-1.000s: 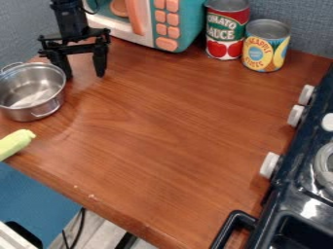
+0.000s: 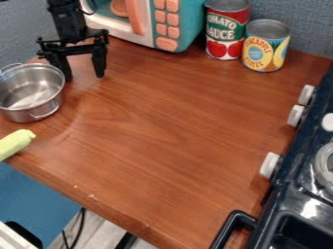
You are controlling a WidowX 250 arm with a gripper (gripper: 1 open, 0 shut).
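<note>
My black gripper (image 2: 81, 60) hangs at the upper left over the wooden table, fingers pointing down and apart, with nothing visible between them. Just below and left of it is a steel pot (image 2: 29, 97). A pale yellow-green corn-like object (image 2: 16, 143) lies at the table's left edge, partly out of view.
A teal toy microwave (image 2: 176, 21) stands at the back, beside a tomato sauce can (image 2: 225, 34) and a yellow-labelled can (image 2: 266, 49). A black stove (image 2: 297, 185) with white knobs fills the right side. The middle of the table (image 2: 163, 136) is clear.
</note>
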